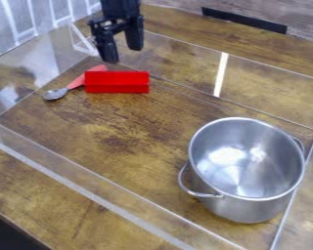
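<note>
My black gripper [118, 39] hangs at the top left of the camera view, open, with nothing between its fingers, above and behind a red block [117, 82]. The block lies flat on the wooden table. A spoon [55, 94] with a red handle lies beside it on the left, its handle partly behind the block. A large steel pot [245, 178] with side handles stands at the lower right.
Clear panels edge the wooden table [113, 146], with a white railing behind at the top left. The middle of the table between block and pot is free.
</note>
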